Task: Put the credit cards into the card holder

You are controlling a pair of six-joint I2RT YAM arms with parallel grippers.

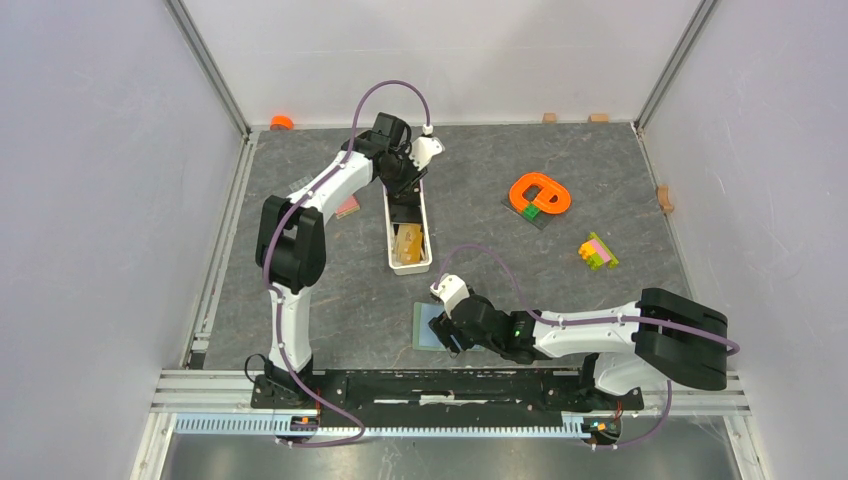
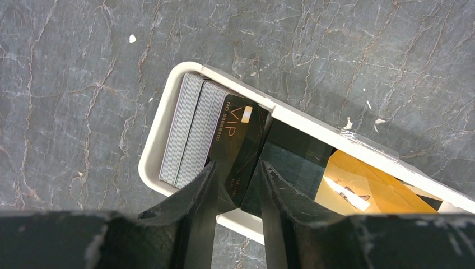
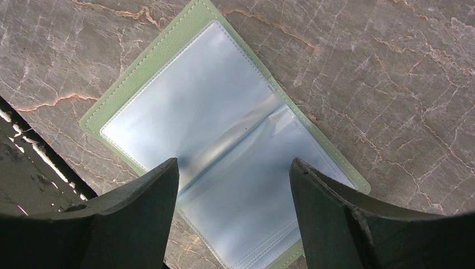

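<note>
The white tray [image 2: 358, 141] holds a stack of cards seen edge-on [image 2: 185, 131], with a black card marked VIP [image 2: 232, 126] leaning against it. A gold card [image 2: 353, 185] rests further along in the same tray. My left gripper is partly open over the tray, its fingertips around the lower end of the black card; whether they touch it I cannot tell. Flat on the table lies the card holder [image 3: 196, 95], with clear pockets and a green border. My right gripper is open above it, fingers apart, nothing held.
An orange toy piece [image 1: 540, 193] on a dark base and a colourful block toy [image 1: 598, 251] sit at the right. A pinkish item [image 1: 347, 206] lies left of the tray. Bare table separates the tray from the card holder.
</note>
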